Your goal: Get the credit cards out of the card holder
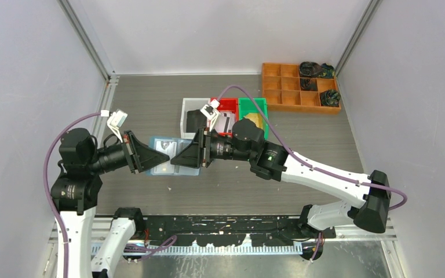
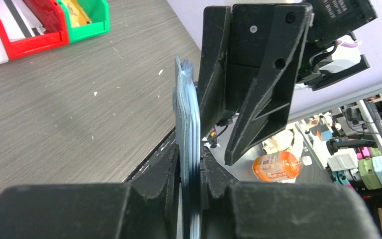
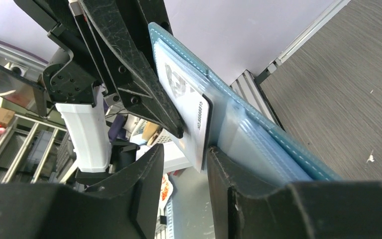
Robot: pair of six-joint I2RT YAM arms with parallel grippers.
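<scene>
The translucent blue card holder [image 1: 186,171] is held roughly flat in the air, its face up, above the left half of the table. My left gripper is shut on it; the holder [image 2: 186,109] shows edge-on there as thin layered sleeves. A whitish card [image 3: 183,94] with a dark edge sits in a clear sleeve of the holder [image 3: 258,137], its end exposed. My right gripper is part open at that end, one fingertip [image 3: 153,162] apart from the card on one side, the other fingertip [image 3: 219,167] close to its dark edge. Contact there is unclear.
Behind the holder stand a white bin [image 1: 183,110], a red bin [image 1: 229,104] and a green bin [image 1: 255,104], with things inside. An orange compartment tray [image 1: 272,97] is at the back right. The front of the table [image 1: 220,197] is clear.
</scene>
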